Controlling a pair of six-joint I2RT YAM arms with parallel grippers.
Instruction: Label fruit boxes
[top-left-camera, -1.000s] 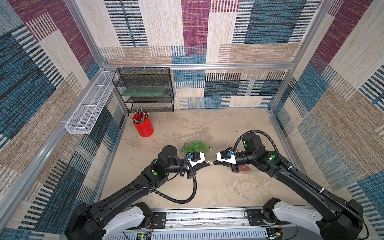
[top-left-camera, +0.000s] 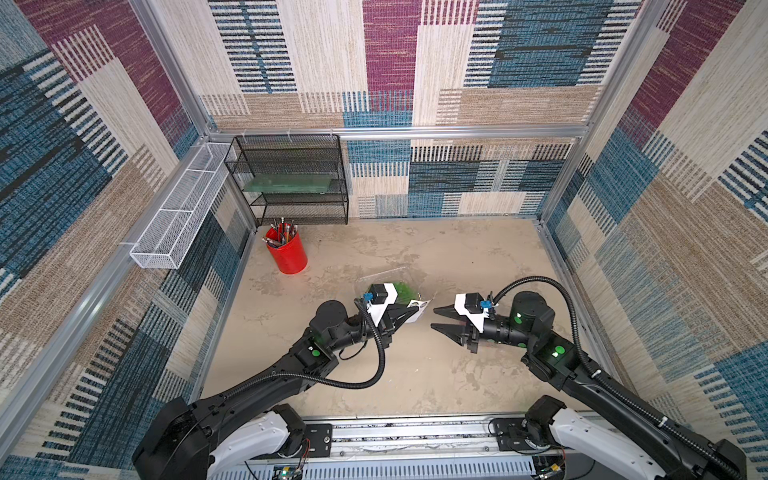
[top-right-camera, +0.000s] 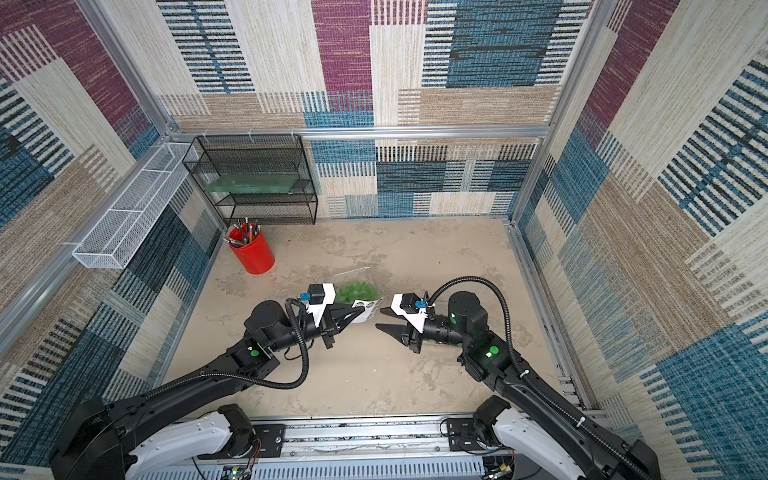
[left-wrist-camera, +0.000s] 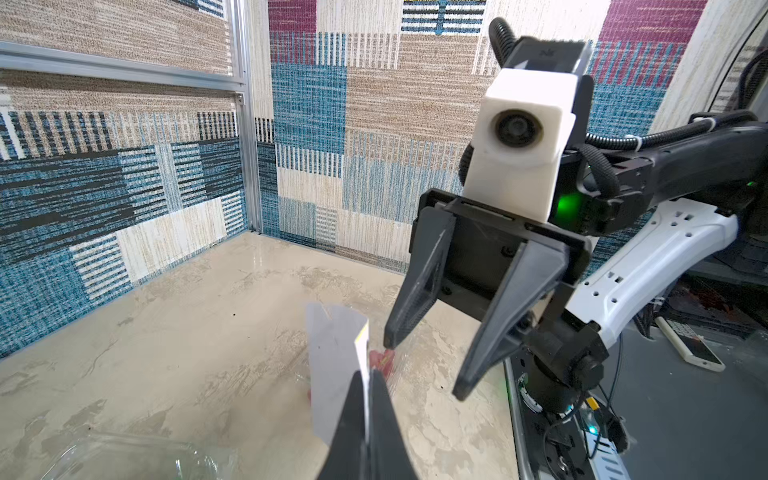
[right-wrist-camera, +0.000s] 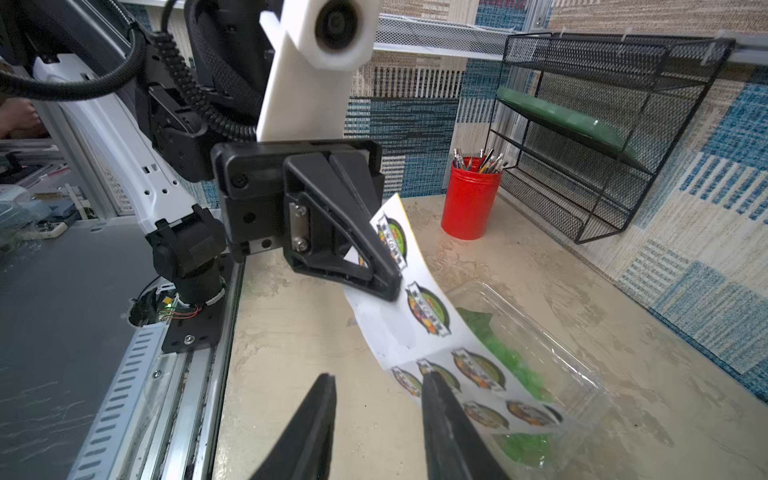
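A white sheet of round labels (right-wrist-camera: 428, 308) hangs from my left gripper, whose fingers are shut on its edge. The sheet bends partway down, its printed side facing the right wrist camera. My right gripper (top-left-camera: 436, 318) faces it across a small gap, fingers apart and nothing between the fingers. Below the left gripper, a clear box (right-wrist-camera: 552, 340) with green contents (right-wrist-camera: 524, 444) rests on the table. Something red (left-wrist-camera: 382, 364) in clear plastic shows partly behind the sheet in the left wrist view; the right arm covers it from above.
A red cup of pens (top-left-camera: 288, 254) stands at the back left beside a black wire rack (top-left-camera: 345, 204) holding a green tray (top-left-camera: 288, 184). A white wire basket (top-left-camera: 177, 212) is mounted along the left wall. The back right of the table (top-left-camera: 480, 252) is clear.
My grippers were nearly touching at the sheet; the right one has drawn back rightward and opened. The left has turned, tilting the sheet up over part of the green-filled box.
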